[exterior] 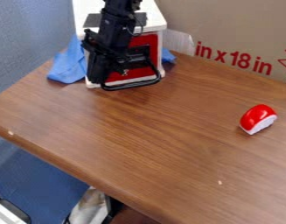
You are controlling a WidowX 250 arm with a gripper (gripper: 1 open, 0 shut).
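Observation:
My black arm and gripper are at the back left of the wooden table, in front of a white box with a red front. The gripper's fingers are dark and overlap the box and a black frame, so their state is unclear. A red and white rounded object lies alone on the right side of the table.
A blue cloth lies under and beside the box. Cardboard with red print stands along the back. The middle and front of the table are clear. The floor shows beyond the left edge.

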